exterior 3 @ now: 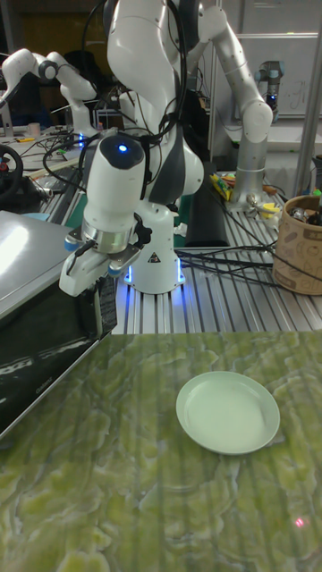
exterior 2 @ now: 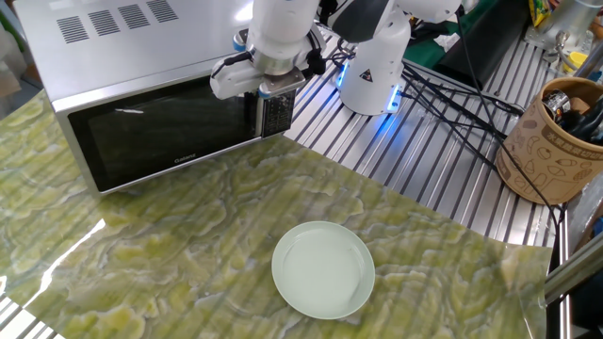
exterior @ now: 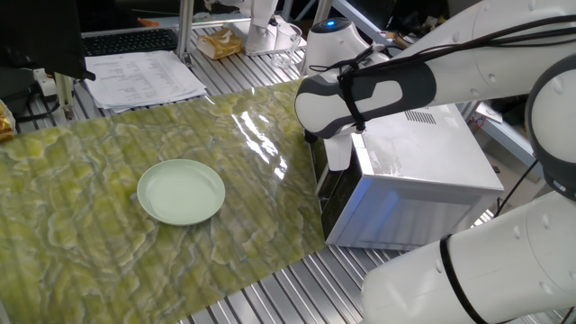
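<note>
A silver microwave [exterior 2: 165, 61] with a dark glass door [exterior 2: 174, 127] stands on the green marbled mat. Its door appears closed, flush with the front. My white gripper [exterior 2: 262, 83] is at the upper front of the microwave, close to the handle side and control panel [exterior 2: 279, 113]. The hand hides part of the handle, and its fingertips are not clear in any view, so whether they touch the handle cannot be told. A pale green round plate [exterior: 181, 192] lies flat and empty on the mat, in front of the microwave and well apart from my gripper [exterior 3: 90, 272].
The mat [exterior 2: 188, 245] around the plate is clear. A brown patterned bucket [exterior 2: 546, 141] filled with items stands beyond the mat's edge, with loose cables [exterior 2: 462, 104] near my base. Papers [exterior: 144, 79] and a keyboard [exterior: 130, 41] lie on the far side.
</note>
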